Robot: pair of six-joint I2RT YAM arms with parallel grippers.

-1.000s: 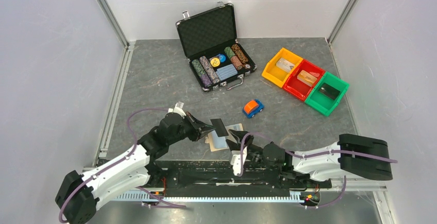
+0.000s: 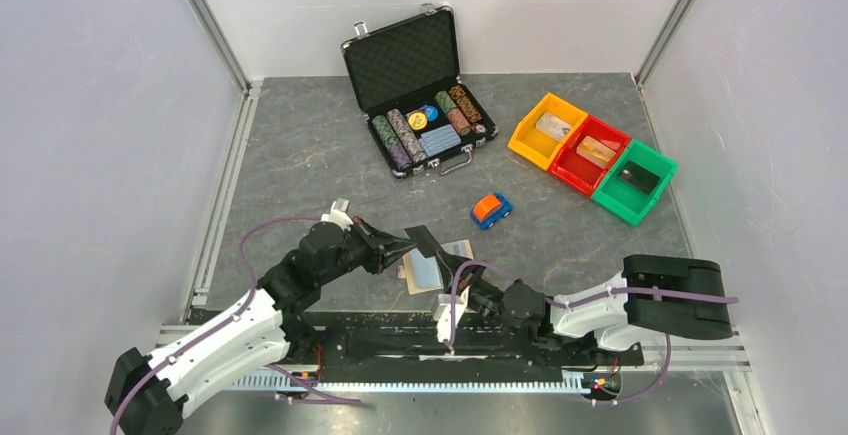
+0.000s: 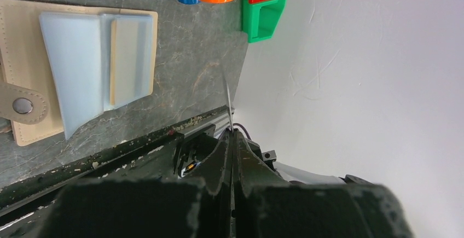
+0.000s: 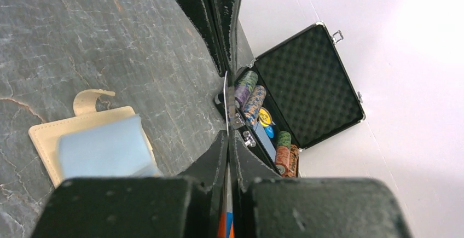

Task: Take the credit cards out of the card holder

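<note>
A dark card (image 2: pixel 423 241) spans the gap between my two grippers above the card holder, seen edge-on in both wrist views. My left gripper is shut on one end of this card (image 3: pixel 228 100). At the opposite end, my right gripper appears shut on the same card (image 4: pixel 226 104); its tips meet along the thin edge. Below lies the beige card holder (image 3: pixel 27 74), spread open with pale translucent sleeves (image 3: pixel 74 65) and a snap strap (image 3: pixel 21 104). In the top view, the arms and card hide part of it.
A blue-orange toy car (image 2: pixel 490 210) sits right of the holder. Yellow (image 2: pixel 524 147), red (image 2: pixel 570 177) and green (image 2: pixel 618 209) trays at the right each contain a flat item. An open poker case (image 2: pixel 400 55) stands at the back. The table's left side is clear.
My right gripper has moved left onto the card's free end and closed there. The left gripper has shifted slightly left, and the card has tilted a little.
</note>
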